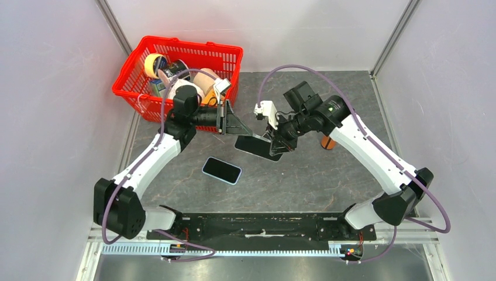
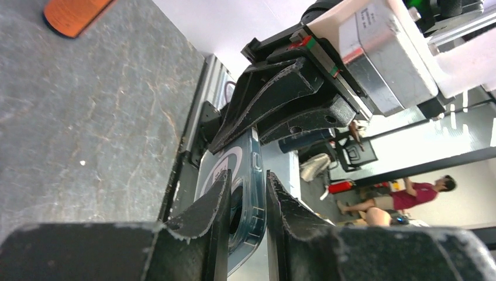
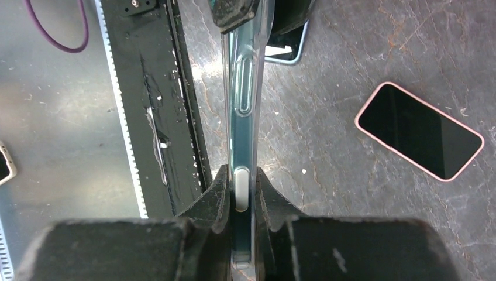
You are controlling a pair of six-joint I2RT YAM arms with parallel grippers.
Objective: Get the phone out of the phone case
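Between the two grippers a phone in a clear case is held up, screen upward in the top view. My right gripper is shut on one end of it; the right wrist view shows the case's side edge between its fingers. My left gripper is at the other end, its fingertips around the case's corner in the left wrist view; whether they grip it cannot be told. Whether phone and case are apart is not clear.
Two more phones lie on the grey floor. A red basket of assorted items stands at the back left. An orange object sits to the right.
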